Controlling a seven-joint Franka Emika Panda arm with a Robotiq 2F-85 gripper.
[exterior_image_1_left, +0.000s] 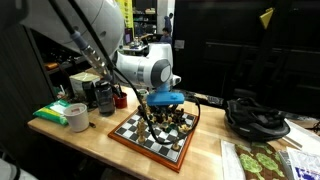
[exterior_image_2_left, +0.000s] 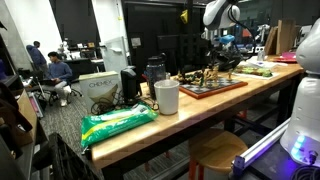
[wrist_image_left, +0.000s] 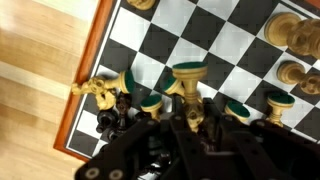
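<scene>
A chessboard (exterior_image_1_left: 125, 131) with dark and white squares and a brown border lies on the wooden table. Low over its middle, my gripper is shut on a light wooden chess piece (wrist_image_left: 189, 72), whose green-edged base points away from the fingers. Other pieces lie tipped around it: a light piece (wrist_image_left: 97, 90) by the board's edge and light pieces (wrist_image_left: 277, 105) to the right. Dark pieces crowd beneath the fingers and are partly hidden. In exterior view 1 the gripper (exterior_image_1_left: 163, 112) hides part of the board, and the held piece is too small to make out there.
A black bag (exterior_image_1_left: 257, 118) rests on the table's right side. A white cup (exterior_image_1_left: 77, 117), a dark canister (exterior_image_1_left: 104, 97) and a green packet (exterior_image_1_left: 50, 110) stand or lie to the left. Bare table (exterior_image_1_left: 207, 150) shows right of the board.
</scene>
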